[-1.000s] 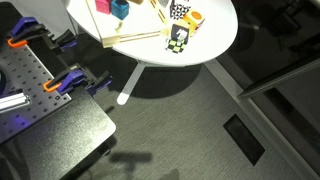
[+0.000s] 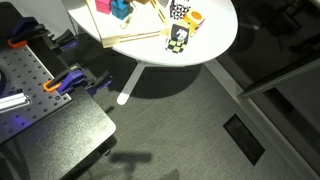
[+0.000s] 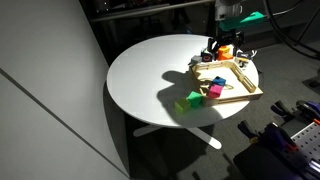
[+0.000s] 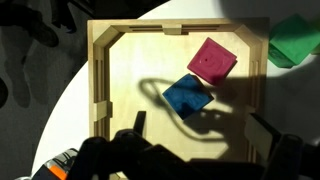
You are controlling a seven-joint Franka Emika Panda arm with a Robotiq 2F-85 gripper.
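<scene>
In the wrist view a blue block (image 4: 187, 96) lies inside a shallow wooden tray (image 4: 101, 70). Up and to its right, a pinkish-red block (image 4: 213, 61) is in the same tray, nearly touching it at a corner. My gripper hangs over the tray with its fingers wide apart and nothing between them. A dark looped shadow falls across the tray floor. Both blocks also show in exterior view 2, the blue block (image 3: 218, 81) beside the pink block (image 3: 214, 91).
Outside the tray sit a green block (image 4: 292, 42) and a yellow-green block (image 3: 181, 105). A checkered cube (image 2: 177, 39) and an orange object (image 2: 194, 18) stand near the tray's other end. Much of the white round table (image 3: 140, 80) is bare.
</scene>
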